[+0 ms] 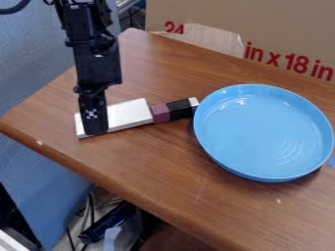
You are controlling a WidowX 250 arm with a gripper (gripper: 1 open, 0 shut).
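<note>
My black gripper (94, 116) points down over the left end of a white flat bar (127, 114), its fingertips at or on it; whether they are open or shut on it is unclear. The bar continues right into a dark maroon and black segment (171, 111) with a pale tip, lying on the wooden table beside a blue plate (262, 132).
The wooden table (157, 176) has free room at the front and back left; its left edge runs close by the gripper. A large cardboard box (256, 29) stands behind. Below the edge are assorted items on the floor.
</note>
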